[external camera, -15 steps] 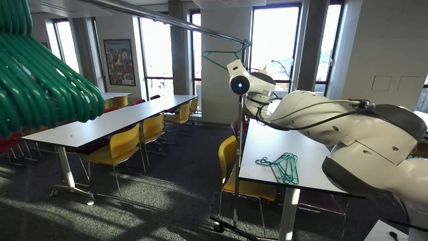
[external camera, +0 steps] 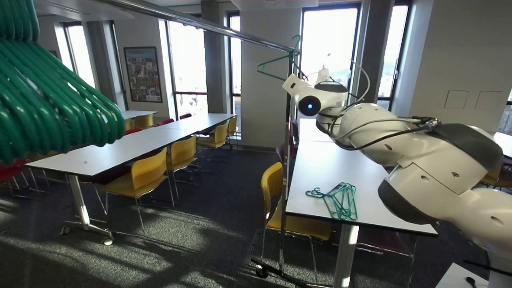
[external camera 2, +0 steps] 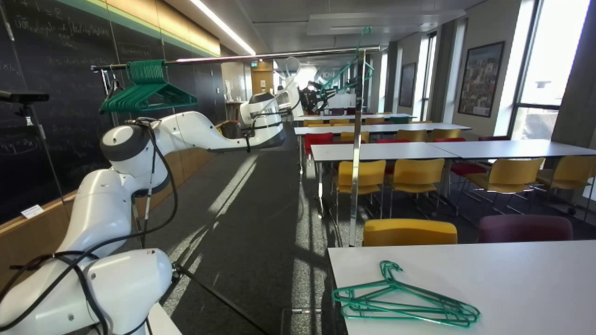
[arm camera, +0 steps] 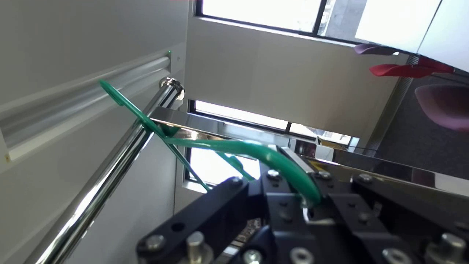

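Observation:
A green plastic hanger [arm camera: 281, 165] is held in my gripper, which is shut on its thick bar in the wrist view. In exterior view 1 that hanger [external camera: 274, 61] is up at the far end of the metal rail [external camera: 240, 36], its hook reaching above the rail. The wrist view has the hanger's thin hook part crossing in front of the rail [arm camera: 116, 162]; I cannot tell whether the hook rests on it. Exterior view 2 puts my gripper [external camera 2: 318, 96] left of the rack's upright post, level with the hanger's lower part.
Several green hangers [external camera 2: 148, 92] hang bunched at the rail's other end. More green hangers lie in a pile [external camera 2: 413, 304] on the white table [external camera 2: 531, 279]. The upright post [external camera 2: 355, 167] stands close to my gripper. Yellow chairs [external camera: 149, 173] surround the tables.
The arm's wrist has moved right in exterior view 1. The held hanger has shifted right with it, and its hook now stands higher above the rail end.

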